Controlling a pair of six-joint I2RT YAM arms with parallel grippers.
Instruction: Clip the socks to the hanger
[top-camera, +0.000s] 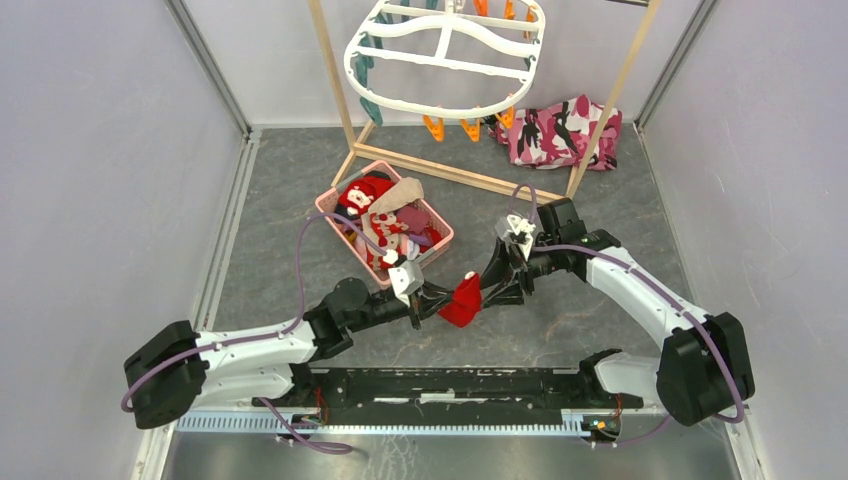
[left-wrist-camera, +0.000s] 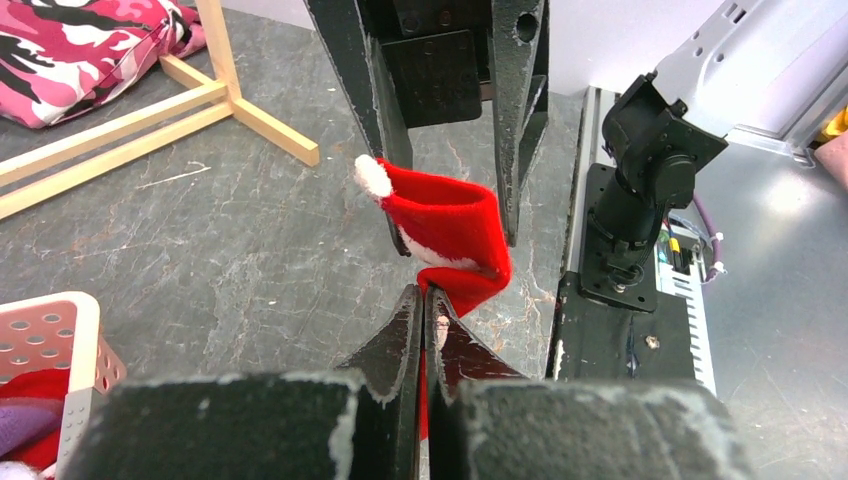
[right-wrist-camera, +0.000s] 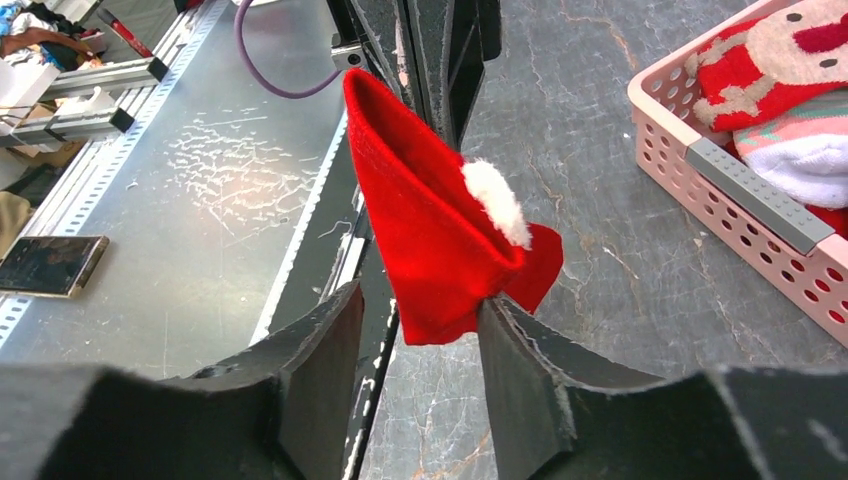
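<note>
A red sock (top-camera: 462, 301) with white fuzzy trim hangs above the floor between the two arms. My left gripper is shut on the sock, pinching its fabric at the fingertips. From the other side my right gripper stands part open with the sock at its mouth; one finger (right-wrist-camera: 500, 345) reaches the cloth's lower edge, and whether it touches I cannot tell. In the top view, the white oval hanger (top-camera: 440, 62) hangs at the back, with orange clips (top-camera: 471, 131) and teal clips (top-camera: 364, 62) around its rim.
A pink basket (top-camera: 434, 254) full of socks stands behind my left gripper. Wooden bars (top-camera: 450, 172) of the hanger's stand cross the floor at the back. Pink camouflage cloth (top-camera: 560, 135) lies at the back right. Open floor lies right of the basket.
</note>
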